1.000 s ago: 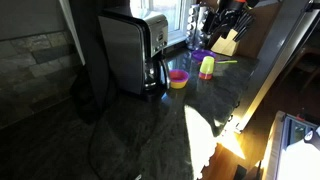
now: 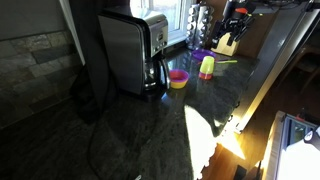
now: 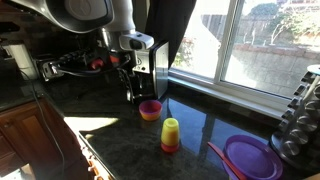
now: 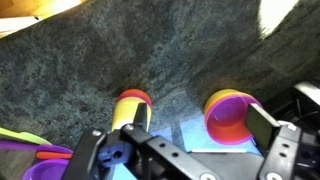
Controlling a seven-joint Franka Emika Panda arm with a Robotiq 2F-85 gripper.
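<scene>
A yellow cup with a red rim (image 4: 130,108) appears in the wrist view, left of centre. It stands upside down on the dark counter in exterior view 2, where the yellow cup (image 3: 170,132) has red at its base. A pink and yellow bowl (image 4: 229,118) lies to its right in the wrist view, its opening facing up. My gripper is open above the counter, its fingers wide apart and nothing between them. At the wrist view's lower left, a purple plate (image 4: 45,172) is partly cut off.
A coffee maker (image 2: 138,50) stands beside the bowl. Colored utensils (image 4: 22,136) lie by the plate. A spice rack (image 3: 298,118) stands near the window. Open counter (image 2: 150,135) stretches across the front of exterior view 1.
The gripper has shifted slightly down and to the right in exterior view 1. The cup, bowl and plate look unmoved.
</scene>
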